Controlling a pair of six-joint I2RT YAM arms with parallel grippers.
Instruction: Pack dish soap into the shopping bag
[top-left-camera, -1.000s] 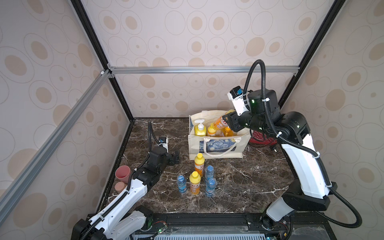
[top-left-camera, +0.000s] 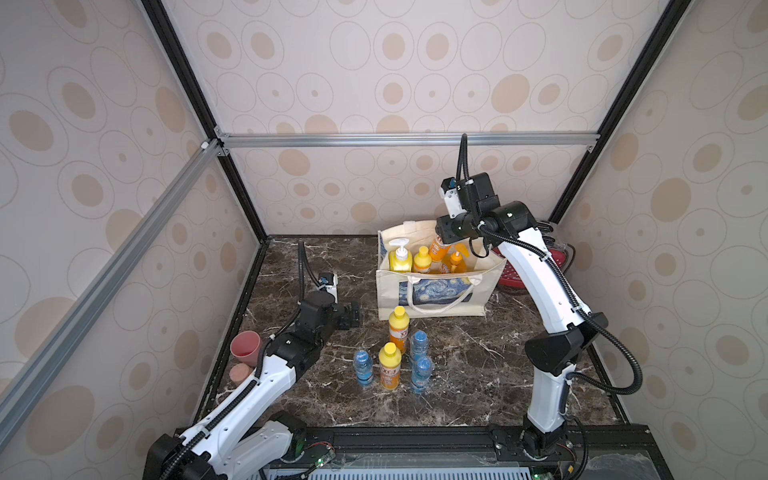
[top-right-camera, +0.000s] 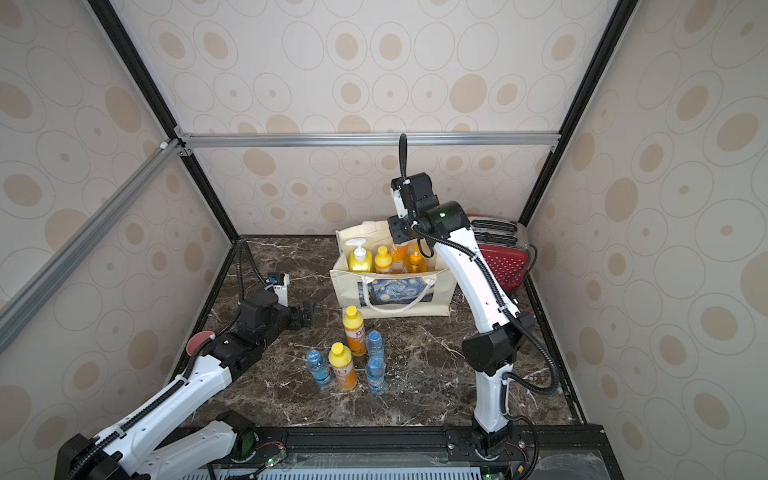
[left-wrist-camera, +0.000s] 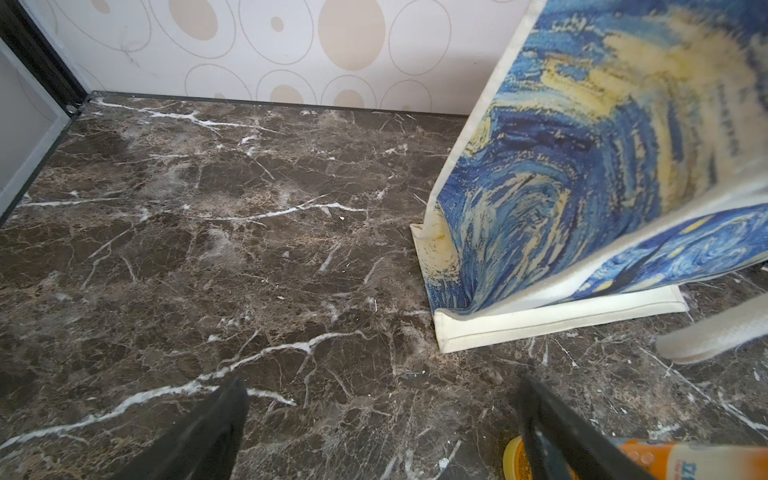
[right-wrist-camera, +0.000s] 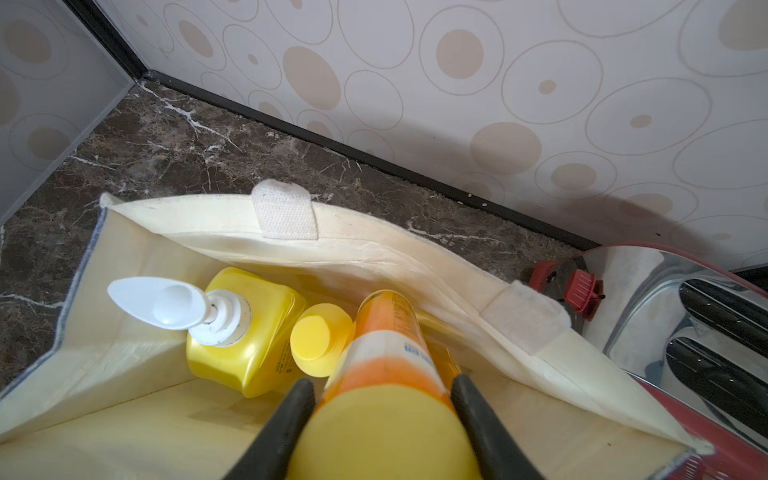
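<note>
The cream shopping bag, with a blue painting print on its front, stands upright at the back. My right gripper is shut on the yellow cap of an orange bottle, whose lower end reaches down into the bag's opening. Inside the bag stand a yellow pump dish soap bottle with a white pump, a smaller yellow-capped bottle, and another orange bottle. My left gripper is open in front of the bag's left side, nothing between its fingers.
Two yellow-capped orange bottles and several small blue water bottles stand in front of the bag. A red and silver appliance is right of it. Pink cups sit far left.
My right arm has swung left and back, and the held bottle has gone from slanted to nearly upright inside the bag's opening. The left arm has stayed still.
</note>
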